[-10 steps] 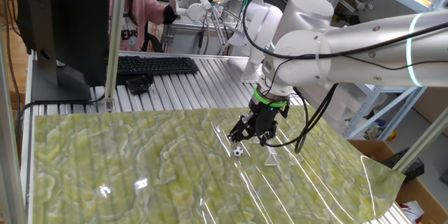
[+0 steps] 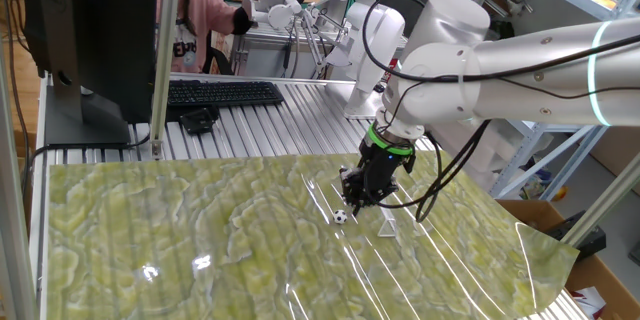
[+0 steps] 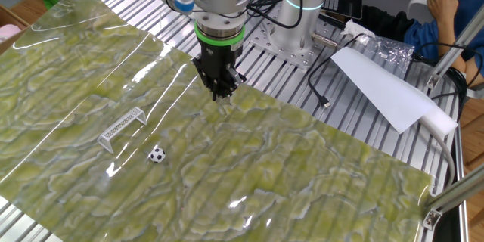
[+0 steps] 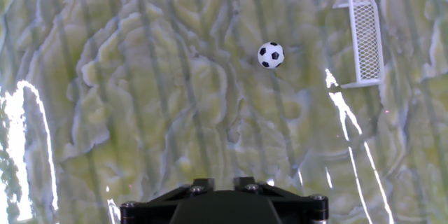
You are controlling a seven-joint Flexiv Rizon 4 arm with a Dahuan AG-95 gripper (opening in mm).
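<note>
A small black-and-white football (image 4: 271, 55) rests on the green marbled sheet, with a white toy goal (image 4: 366, 38) to its right in the wrist view. Both the football (image 3: 156, 154) and the goal (image 3: 121, 128) show in exterior view 2, apart from each other. My gripper (image 3: 221, 98) hangs over the sheet near its edge on the robot's base side, clear of both. At the bottom of the wrist view, the fingertips of my gripper stand close together with a narrow gap and nothing visible between them. Full closure is unclear.
The marbled sheet (image 3: 318, 174) is otherwise bare, with bright reflections. A keyboard (image 2: 225, 93) and a monitor (image 2: 85, 60) stand behind it. White paper (image 3: 382, 87) and a loose cable lie on the slatted table beside the arm's base. Metal posts rise at the corners.
My gripper's fingers have come much closer together, from a wide spread. The wrist has shifted slightly right and tilted a little more in exterior view 1. The football and goal have stayed put.
</note>
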